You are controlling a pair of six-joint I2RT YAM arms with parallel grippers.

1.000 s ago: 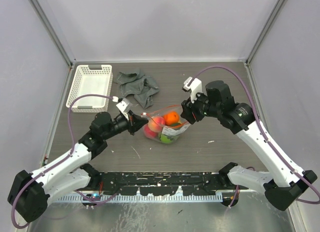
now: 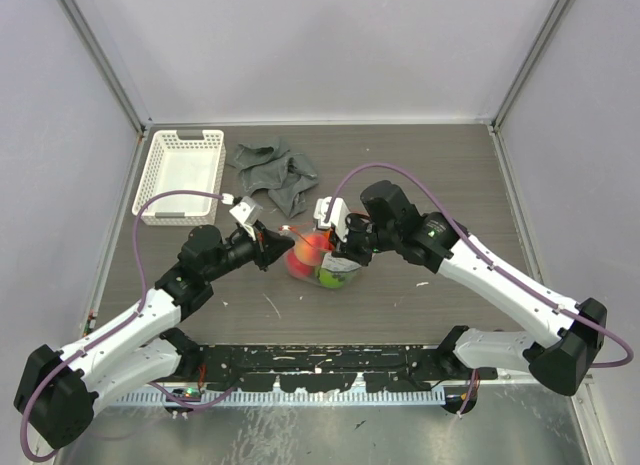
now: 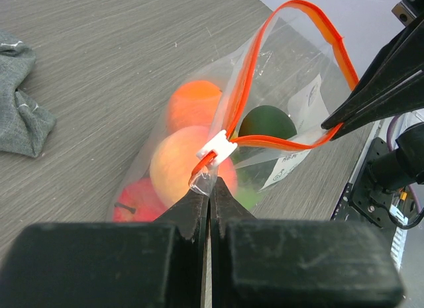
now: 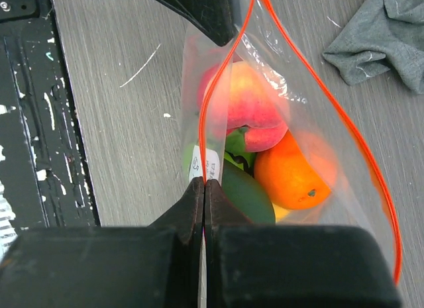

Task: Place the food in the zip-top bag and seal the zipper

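A clear zip top bag (image 2: 300, 270) with an orange zipper rim sits mid-table with food inside. Its mouth gapes in both wrist views. Through the film show a peach (image 4: 250, 102), an orange (image 4: 295, 172), a dark green avocado (image 4: 246, 192) and a red fruit (image 3: 138, 201). At the bag's left corner, beside the white slider (image 3: 216, 149), my left gripper is shut on the thin film. My right gripper is shut on the near edge of the bag's orange rim, over the food.
A grey cloth (image 2: 275, 172) lies behind the bag. The empty white basket (image 2: 184, 175) stands at the back left. The table's right side (image 2: 450, 305) is bare apart from the right arm above it.
My right gripper has travelled left along the bag's rim, from its right end to above the middle of the food. The left arm and the bag's left corner have stayed put.
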